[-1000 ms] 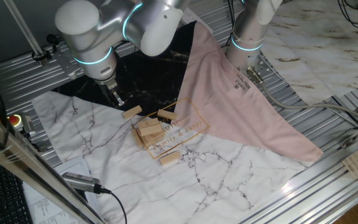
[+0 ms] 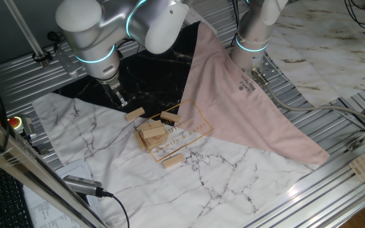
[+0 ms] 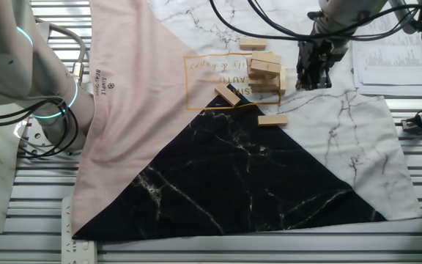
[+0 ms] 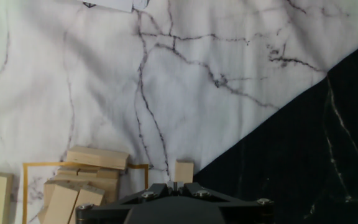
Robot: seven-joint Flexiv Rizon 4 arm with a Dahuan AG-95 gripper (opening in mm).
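My gripper looks shut in the wrist view, its dark fingers meeting at the bottom middle with nothing visible between them. Just beyond the fingertips, one pale wooden block (image 4: 184,171) lies by the black part of the cloth. In exterior view 1 the gripper (image 2: 123,103) hangs close to that block (image 2: 135,114), apparently above the cloth. A stacked pile of similar blocks (image 2: 153,132) sits nearby, with one more single block (image 2: 170,117) and another single block (image 2: 172,161) around it. From the opposite side, exterior view 2 shows the pile (image 3: 265,67) beside the gripper (image 3: 312,79).
The marble-patterned cloth (image 2: 233,183) is slightly wrinkled, with wide bare areas around the blocks. The base of my own arm (image 2: 252,47) stands by the pink section (image 2: 217,82). A cabled device (image 2: 84,186) and a keyboard (image 2: 2,196) lie at the near left.
Compared with one second ago, the arm and gripper have shifted very slightly. They look to be close to where they were about a second ago. The blocks have not moved.
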